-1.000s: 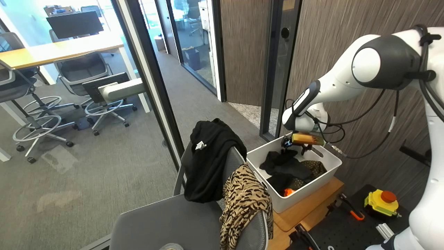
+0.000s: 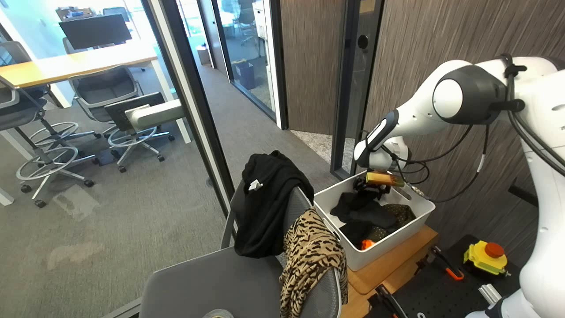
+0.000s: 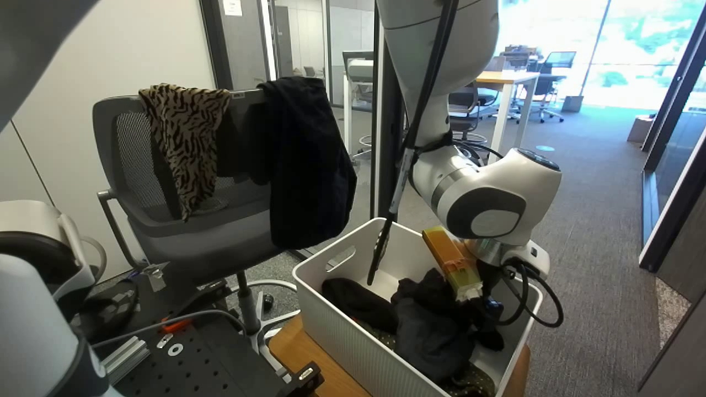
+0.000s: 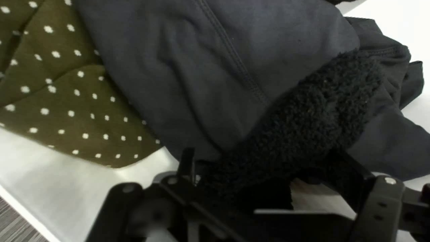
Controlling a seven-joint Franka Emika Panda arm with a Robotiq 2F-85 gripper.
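Dark clothing [image 2: 365, 209] lies heaped inside a white bin [image 2: 388, 243]. My open gripper is low in the bin, its fingers apart on either side of a black fuzzy cloth [image 4: 310, 113]. Whether the fingertips touch that cloth cannot be told. A smooth dark grey garment [image 4: 225, 68] is spread beyond it in the wrist view, and an olive cloth with white dots [image 4: 76, 103] lies to the left. From the second exterior view, the arm's yellow-orange block [image 3: 453, 262] hides much of the gripper.
A grey chair [image 2: 212, 286] stands beside the bin, with a black garment [image 2: 273, 204] and a tiger-striped cloth [image 2: 312, 259] over its backrest. Something orange [image 2: 367, 244] shows in the bin's near corner. A yellow box with a red button [image 2: 486, 257] sits on the black work surface.
In exterior view 1, the arm has moved left and slightly down, bringing the gripper lower to the dark clothes. The chair and the clothes on it have stayed put.
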